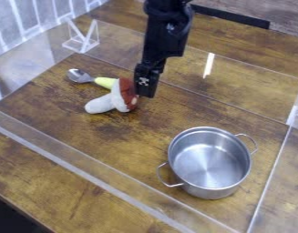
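My black gripper (146, 80) hangs open over the wooden surface, just right of a soft white toy with a reddish-brown top (116, 102). Behind that toy a yellow item (105, 82) and a small metal utensil head (78, 75) lie at the back left. A steel pot (210, 162) with two handles stands at the front right, empty.
Clear low walls enclose the work area on the wooden table (66, 164). The middle and front left of the enclosed floor are free. A grey surface with white lines is at the top left.
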